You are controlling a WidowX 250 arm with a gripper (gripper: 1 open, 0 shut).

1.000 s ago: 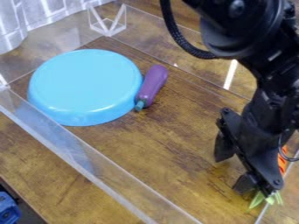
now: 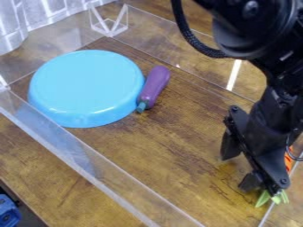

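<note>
My black gripper (image 2: 240, 164) is low over the wooden table at the right, its fingers pointing down beside an orange carrot with green leaves (image 2: 268, 197) that is mostly hidden behind it. Whether the fingers are closed on the carrot cannot be told. A purple eggplant (image 2: 155, 84) lies beside a light blue round lid or plate (image 2: 84, 88) at the upper left.
Clear plastic walls border the wooden table (image 2: 142, 155) at left and back. A small blue object (image 2: 7, 213) sits at the lower left corner, outside the wall. The middle of the table is clear.
The arm and gripper have shifted very slightly over the last second; the other objects are where they were.
</note>
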